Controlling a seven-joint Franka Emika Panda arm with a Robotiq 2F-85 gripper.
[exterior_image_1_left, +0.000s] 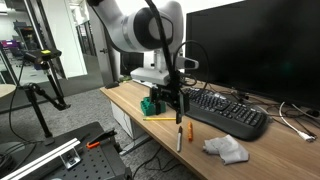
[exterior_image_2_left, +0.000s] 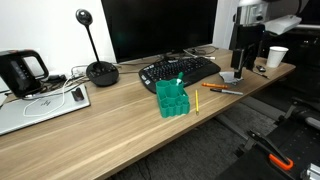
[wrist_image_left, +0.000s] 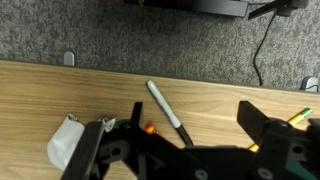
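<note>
My open gripper hangs above the table, over the area of the pens, with nothing between its fingers. Seen from the wrist, a grey-white marker lies on the wood between the spread fingers. An orange marker lies close by; in the wrist view, a finger partly covers it. Toward one side rests a yellow pencil beside a green basket, which the arm partly hides in exterior view 1. On the other side is a crumpled white cloth.
A black keyboard lies behind the pens, with a large monitor at the back. The table's front edge runs close to the markers. A white cup stands at the far end. Bare wood stretches beyond the basket.
</note>
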